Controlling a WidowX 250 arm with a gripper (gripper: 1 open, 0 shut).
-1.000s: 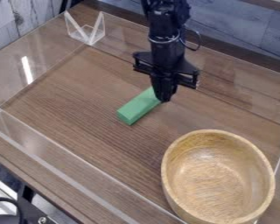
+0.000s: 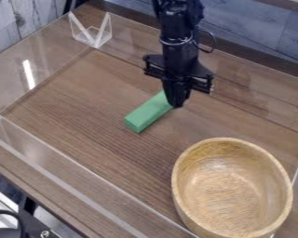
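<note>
A green rectangular object (image 2: 149, 111) lies on the wooden table in the middle of the view, slanting up to the right. The black gripper (image 2: 175, 93) hangs at its upper right end, over or on that end; whether its fingers are open or closed on it cannot be made out.
A large beige round bowl (image 2: 231, 197) stands at the lower right. White plastic pieces are at the upper left and left edges. The table's left and centre-front are clear; grey boards border it at the back.
The gripper and arm have shifted very slightly; the green object lies in the same place.
</note>
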